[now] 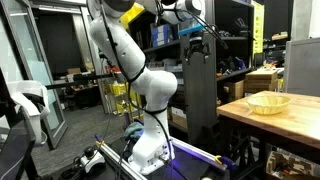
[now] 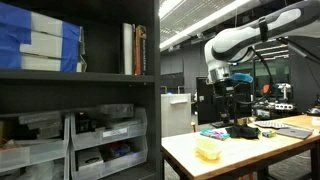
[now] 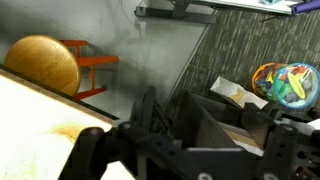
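Observation:
In the first exterior view, my gripper [image 1: 194,56] hangs high in front of the dark shelving, pointing down, to the left of the wooden table. A pale yellow bowl [image 1: 268,104] sits on that table, well apart from the gripper. The second exterior view has the bowl [image 2: 208,147] near the table's corner and the gripper [image 2: 222,110] beyond it. Looking down, the wrist view places the gripper over floor and a dark box [image 3: 210,132]. Its dark fingers [image 3: 148,104] stand apart, open, with nothing held between them.
On the table lie a black cloth [image 2: 243,131] and several small objects. A round wooden stool [image 3: 42,65] with red legs and a bin of colourful items [image 3: 295,85] stand on the floor. Dark shelves [image 1: 235,45] rise behind the arm.

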